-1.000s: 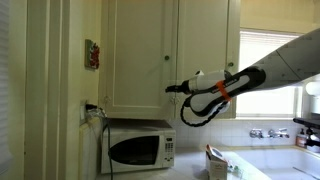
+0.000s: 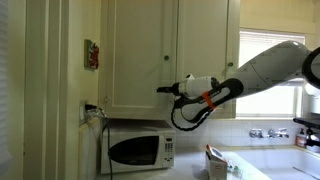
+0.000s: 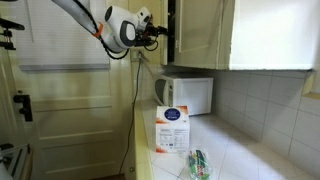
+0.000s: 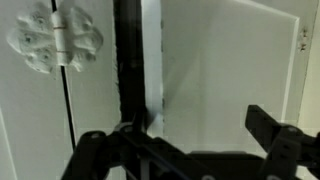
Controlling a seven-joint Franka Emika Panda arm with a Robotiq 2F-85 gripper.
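A pair of cream cabinet doors hangs above the counter, the left door (image 2: 140,55) and the right door (image 2: 205,45). My gripper (image 2: 168,90) is close to their lower part, near where they meet. In the wrist view the gripper stands open, its fingers spread wide. A pale door edge (image 4: 152,60) runs down close to the left finger, alongside a dark gap (image 4: 128,60). The broad door face (image 4: 215,65) fills the space ahead of the fingers. I cannot tell whether a finger touches the door. The dark gap (image 3: 171,38) also shows in exterior view 2.
Beneath the cabinet a white microwave (image 2: 140,149) sits on the counter. A white and orange box (image 3: 172,130) and a clear bag (image 3: 199,164) stand farther forward. At the right are a faucet (image 2: 256,133) and sink. Much of the white counter is clear.
My arm and gripper have shifted a little left in exterior view 1, along the front of the cabinet doors. The box and microwave have stayed put.
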